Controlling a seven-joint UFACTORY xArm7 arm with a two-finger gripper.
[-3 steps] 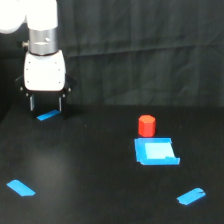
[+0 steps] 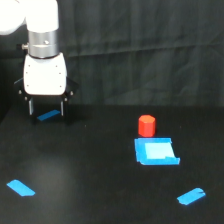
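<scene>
The white gripper (image 2: pixel 46 96) hangs at the upper left, its fingers apart above a blue strip (image 2: pixel 48 115) on the dark table. A red block (image 2: pixel 146 126) stands right of centre, behind a blue-edged square (image 2: pixel 157 151) with a white middle.
Pieces of blue tape lie at the front left (image 2: pixel 21 188) and front right (image 2: pixel 191 196). The centre of the table (image 2: pixel 100 175) is clear. A dark curtain hangs behind.
The gripper has shifted slightly to the front; the objects on the table look unchanged.
</scene>
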